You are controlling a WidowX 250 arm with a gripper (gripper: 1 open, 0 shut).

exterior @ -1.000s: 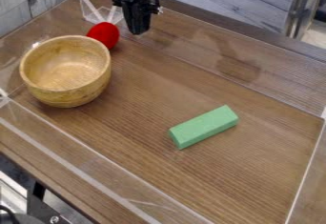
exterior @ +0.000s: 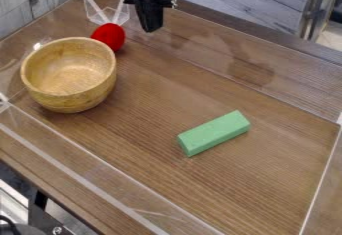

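My gripper (exterior: 148, 23) hangs at the top of the view, at the back of the wooden table. It is small and dark here, with its fingers pointing down and nothing visible between them; how its fingers stand is hard to make out. A red object (exterior: 110, 38) lies below and left of it, a little apart. A yellow bowl (exterior: 68, 63) sits at the left, and a green block (exterior: 214, 131) lies at the lower right.
A pale, see-through item (exterior: 107, 9) is by the red object. Light walls bound the table at the back. Apart from the green block, the middle and right of the wooden surface (exterior: 241, 69) are clear.
My gripper has shifted very slightly upward, toward the back. The bowl, red object and green block have not moved.
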